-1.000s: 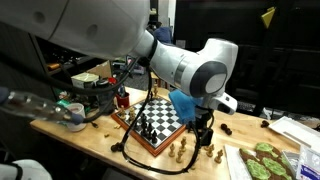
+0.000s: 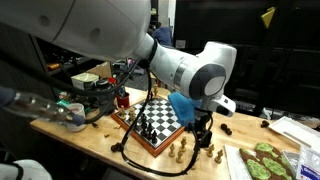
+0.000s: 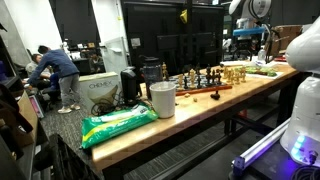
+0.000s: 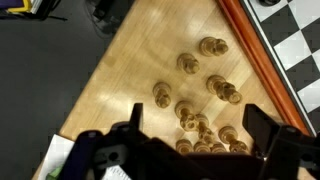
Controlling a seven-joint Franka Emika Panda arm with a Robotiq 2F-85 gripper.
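Note:
Several light wooden chess pieces stand on the table beside the chessboard; in the wrist view one pawn [image 4: 162,94] is apart from the others, and a taller piece [image 4: 224,89] is close to the board's edge. A cluster of pieces [image 4: 202,128] shows lower down, partly cut off by the gripper. The chessboard [image 4: 300,60] has black and white squares and a reddish-brown frame. Above the pieces hangs my gripper, its two dark fingers wide apart with nothing held between them. In exterior view 1 the arm covers part of the board [image 2: 158,112].
A tray with green-and-brown patches [image 2: 262,163] lies right of the pieces, and a white tray [image 2: 295,130] is behind it. Dark chess pieces [image 2: 150,130] stand on the board's near side. A white mug [image 2: 76,115] is at the left. The table edge is close to the pieces.

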